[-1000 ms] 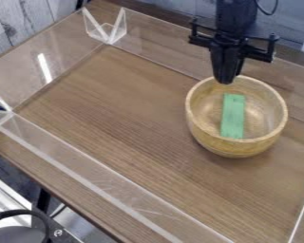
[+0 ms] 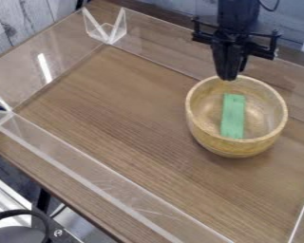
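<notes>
A round wooden bowl (image 2: 204,133) sits on the right side of the table, with a green rectangular block (image 2: 234,116) lying inside it. The black gripper (image 2: 224,74) hangs just over the bowl's far rim, near the top right of the camera view; whether its fingers are apart or together is hard to make out.
Bare wooden tabletop (image 2: 98,109) fills the left and front. Clear plastic edging runs along the left and back, with a white angular bracket (image 2: 106,28) at the back left. A dark cabled object (image 2: 18,231) is at the bottom left corner.
The gripper has shifted very slightly over the last second. The bowl and green block have not moved.
</notes>
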